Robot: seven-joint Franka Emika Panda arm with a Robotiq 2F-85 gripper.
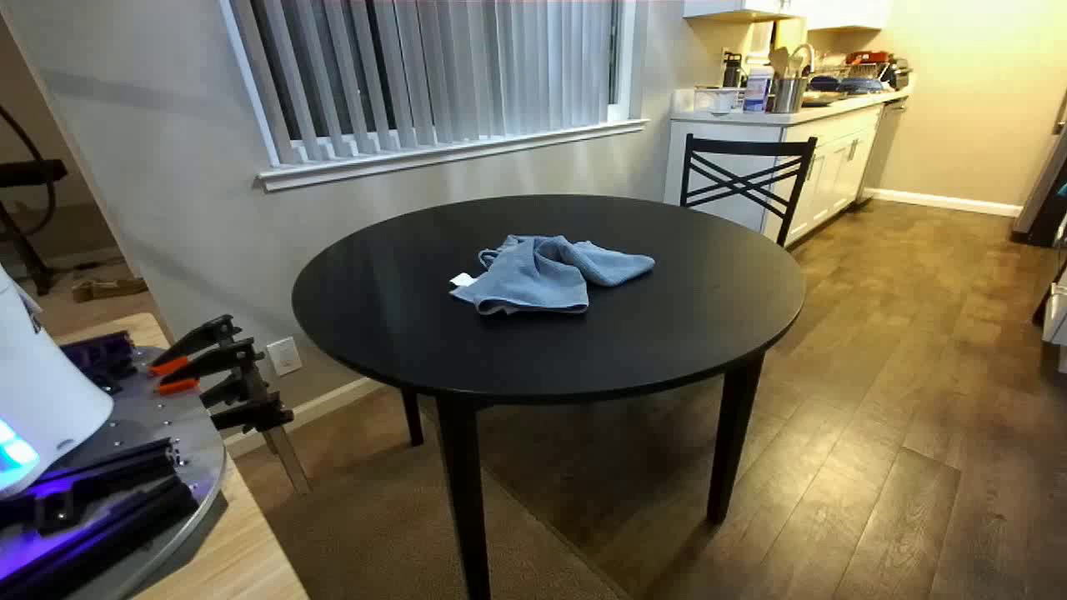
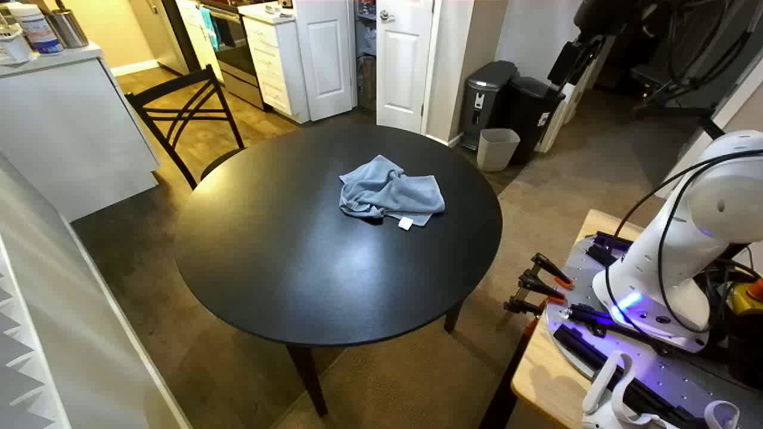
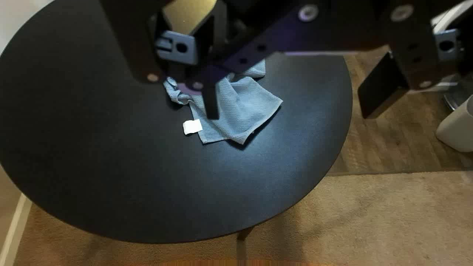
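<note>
A crumpled light-blue cloth (image 1: 545, 275) with a white tag lies in folds on the round black table (image 1: 640, 350). From the other side, the cloth (image 2: 390, 189) sits toward the table's far right part, its tag facing the robot's side. In the wrist view my gripper is open, its two black fingers (image 3: 211, 99) wide apart with nothing between them. It hangs well above the table, and one finger and its linkage hide part of the cloth (image 3: 239, 106). Of the exterior views, only exterior view 2 shows the gripper.
A black chair (image 2: 182, 118) stands against the table's kitchen side. The robot's white base (image 2: 658, 271) is on a separate wooden stand (image 2: 536, 364), with clamps (image 2: 536, 286) at its edge. Apart from the cloth, the tabletop is clear.
</note>
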